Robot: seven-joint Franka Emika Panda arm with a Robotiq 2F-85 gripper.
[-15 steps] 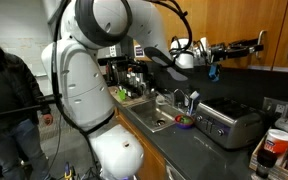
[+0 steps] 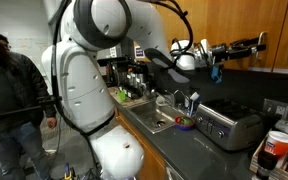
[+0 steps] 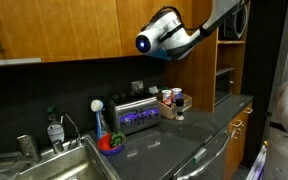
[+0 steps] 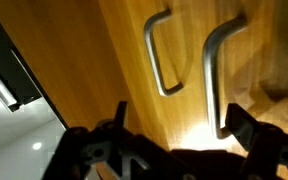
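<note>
My gripper is open, facing a wooden cabinet front (image 4: 94, 50) in the wrist view. A long metal handle (image 4: 210, 78) on the right lies across the gap ahead of the fingers, its lower end close to the right fingertip; whether they touch, I cannot tell. A second metal handle (image 4: 153, 56) stands farther left and higher in the picture. In exterior view 1, the gripper (image 2: 256, 46) is level with the upper wooden cabinets (image 2: 224, 20), above the toaster.
A toaster (image 2: 227, 127) stands on the dark counter (image 3: 174, 155) below the arm. To its left are a small red-and-blue bowl holding something green (image 3: 111, 143) and a sink (image 3: 69, 165); a box (image 3: 187, 100) of cups and cans is to its right. A person (image 2: 14, 95) stands at the left.
The person at the left has shifted and now leans or turns differently. My arm and the objects on the counter look unchanged.
</note>
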